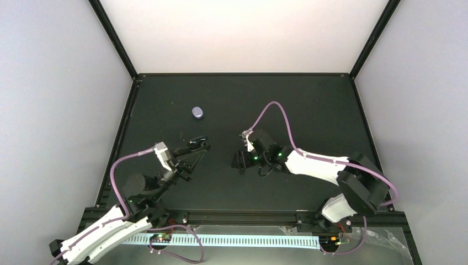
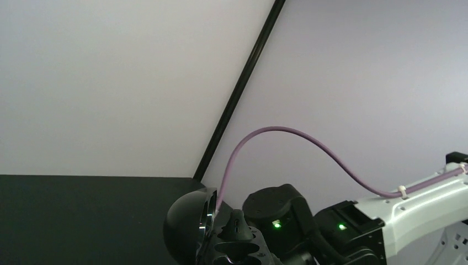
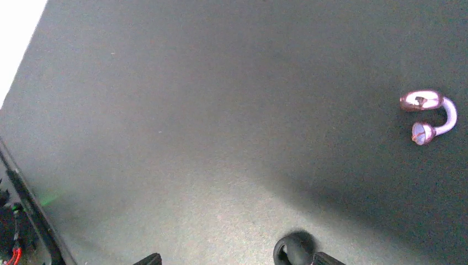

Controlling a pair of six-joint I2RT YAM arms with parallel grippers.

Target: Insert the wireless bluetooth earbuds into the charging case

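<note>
My left gripper (image 1: 198, 150) is shut on a black charging case (image 1: 197, 142) and holds it above the left-middle of the table. In the left wrist view the case (image 2: 186, 227) looks open, with its rounded shell tilted up; whether anything sits inside is too dark to tell. A black earbud (image 3: 293, 251) lies on the table, close to the right-hand finger (image 3: 326, 259) of my right gripper. That gripper is part open, with the black earbud between its fingertips. From the top, the right gripper (image 1: 241, 165) hides this earbud.
A shiny purple, hook-shaped earbud (image 3: 429, 113) lies on the table at the right of the right wrist view. A closed lavender case (image 1: 197, 112) stands farther back, left of centre. The table's back and right areas (image 1: 314, 105) are clear.
</note>
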